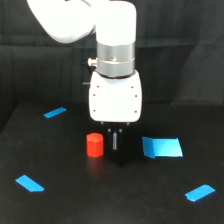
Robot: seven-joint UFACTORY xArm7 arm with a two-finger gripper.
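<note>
A small red block stands on the dark table, left of the middle. My gripper points down just to its right, its fingers close beside the block's right side. A narrow dark gap seems to lie between block and fingers. The fingers are thin and dark against the black background, so I cannot make out how far apart they are. Further right lies a light-blue piece with a darker blue left part, clear of the gripper.
Blue strips mark the table: one at the back left, one at the front left and one at the front right. The front middle of the table is bare.
</note>
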